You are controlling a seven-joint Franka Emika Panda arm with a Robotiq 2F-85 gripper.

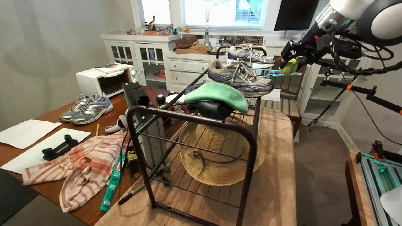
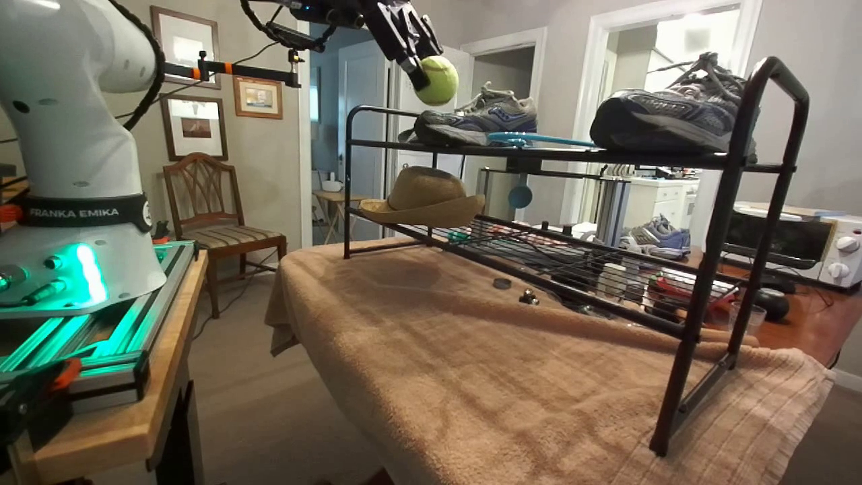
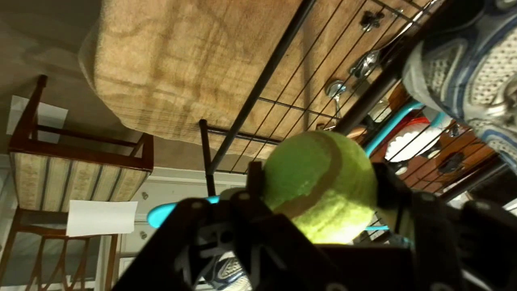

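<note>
A yellow-green tennis ball [image 3: 320, 184] fills the space between the two fingers of my gripper [image 2: 432, 78], which is shut on it. In exterior view 1 the ball [image 1: 289, 67] hangs in the air to the right of the rack's top shelf. Exterior view 2 shows the ball [image 2: 438, 81] above shelf height, near a grey running shoe [image 2: 485, 121] and apart from it. The dark metal shoe rack [image 2: 703, 323] stands on a tan blanket. From the wrist, part of the blanket and the rack's wires show beyond the ball.
On the top shelf are running shoes [image 1: 241, 77], a blue hanger [image 1: 269, 70] and a green cap [image 1: 218, 94]. A straw hat [image 2: 424, 198] rests on the lower shelf. The tan blanket [image 2: 452, 347] in front of the rack is mostly bare. A chair [image 2: 218, 210] stands behind.
</note>
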